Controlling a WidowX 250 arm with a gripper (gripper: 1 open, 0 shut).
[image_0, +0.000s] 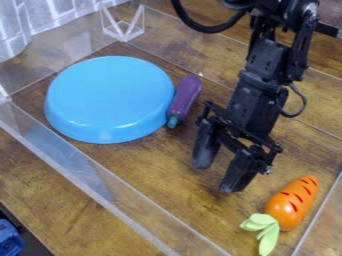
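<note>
My black gripper hangs low over the wooden floor in the middle of the camera view, its two fingers apart with nothing visible between them. A purple eggplant lies left of the arm, beside an upturned blue bowl or lid. An orange carrot toy with a pale green top lies at the lower right, a little apart from the gripper.
Clear plastic walls border the floor. A blue object lies in the bottom left corner. Bare wood shows below the bowl and behind the arm.
</note>
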